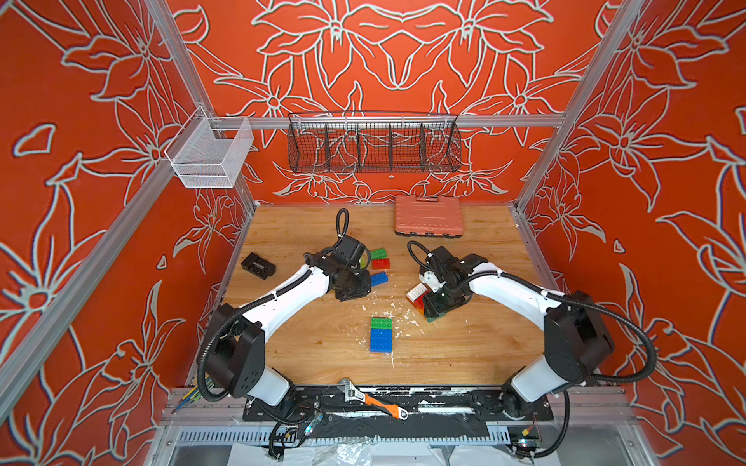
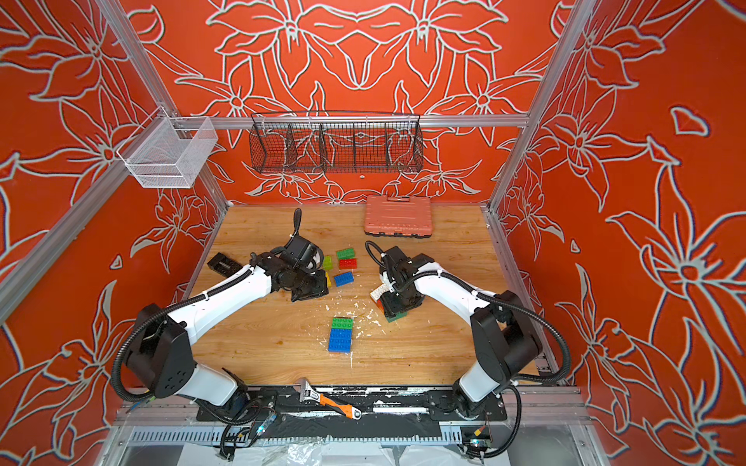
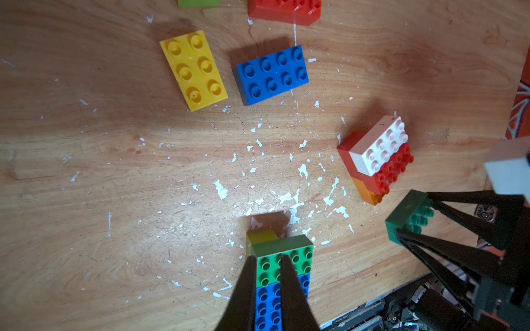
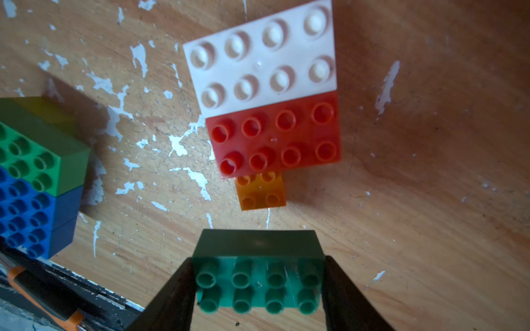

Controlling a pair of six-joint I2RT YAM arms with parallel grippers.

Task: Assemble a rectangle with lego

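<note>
My right gripper is shut on a dark green 2x4 brick [image 4: 259, 242], held just beside a stack of white [image 4: 259, 60], red [image 4: 276, 138] and orange [image 4: 260, 195] bricks. A green [image 3: 284, 259] and blue [image 3: 267, 303] assembly, with yellow beneath, lies at front centre. My left gripper hangs above the table, fingers apart and blurred over that assembly in its wrist view, holding nothing visible. Loose yellow [image 3: 193, 71], blue [image 3: 270, 74], red [image 3: 284, 8] and light green [image 3: 197, 2] bricks lie behind.
A closed salmon case [image 1: 427, 213] sits at the back right, a black object [image 1: 258, 265] at the left. A wrench [image 1: 373, 400] lies on the front rail. Wire baskets hang on the back and left.
</note>
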